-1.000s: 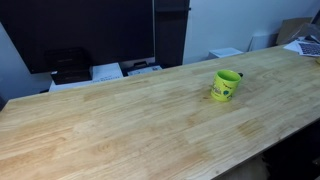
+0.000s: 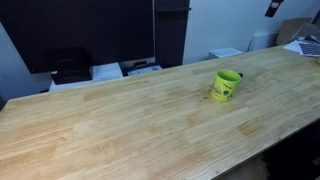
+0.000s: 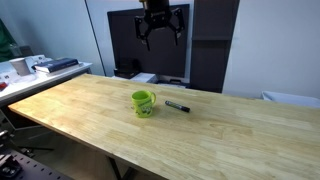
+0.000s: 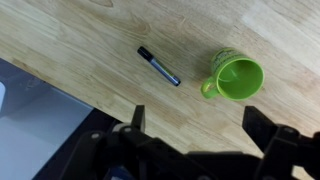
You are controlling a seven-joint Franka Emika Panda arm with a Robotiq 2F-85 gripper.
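A lime-green mug [image 2: 225,86] stands upright on the wooden table, its opening and handle visible in the wrist view, where the mug [image 4: 236,77] is right of centre. A dark marker [image 4: 159,66] lies flat on the table to the left of it there; in exterior view 2 the marker [image 3: 177,106] is just right of the mug [image 3: 143,104]. High above the table hangs my gripper [image 3: 160,41], open and empty. The wrist view shows its dark fingers [image 4: 138,117] spread wide at the lower edge. Exterior view 1 catches only a dark tip at the top right.
Most of the wooden tabletop [image 2: 110,125] is bare. Behind it are a large dark panel [image 2: 80,35] and several boxes on the floor. A side surface with books [image 3: 56,65] stands at the far left of exterior view 2.
A dark gripper tip has come down into the top right of exterior view 1; a second ago it was out of sight. The mug has stayed in place.
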